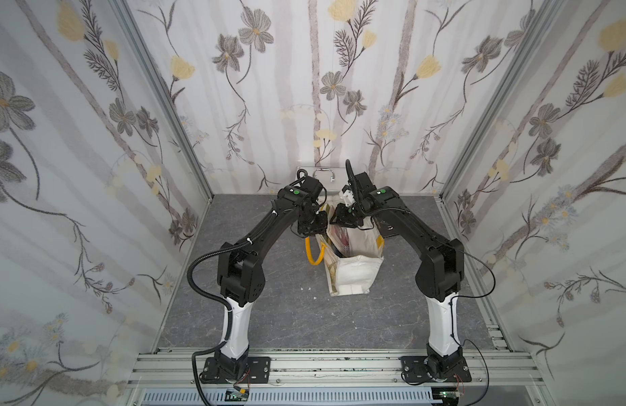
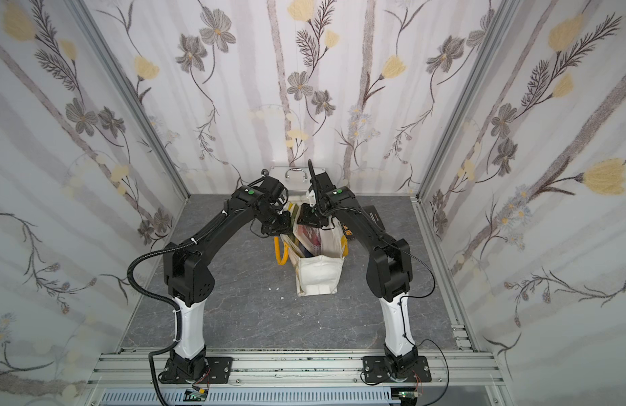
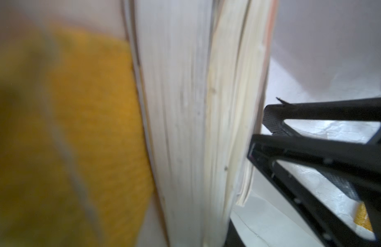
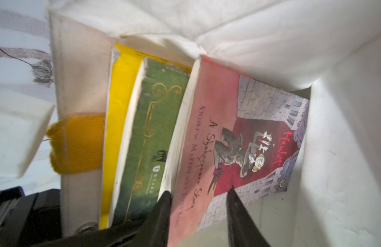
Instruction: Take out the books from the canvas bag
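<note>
The white canvas bag (image 1: 357, 272) stands mid-table, its mouth facing up. Inside, in the right wrist view, a yellow book (image 4: 119, 96), a green book (image 4: 155, 111) and the pink-and-red Hamlet book (image 4: 202, 135) lean side by side. Page edges (image 3: 178, 115) fill the middle of the left wrist view. My left gripper (image 1: 317, 227) is shut on the books at the bag's left side, by the orange strap (image 3: 99, 115); the grip itself is mostly hidden. My right gripper is part open over the Hamlet book, one finger (image 4: 159, 216) by its page edges, the other over the cover.
A dark book (image 2: 370, 220) lies on the table right of the bag, partly under the right arm. Both grippers are close together at the bag's mouth. A metal plate with a handle (image 2: 296, 174) stands behind. The table's front (image 1: 285, 318) is clear.
</note>
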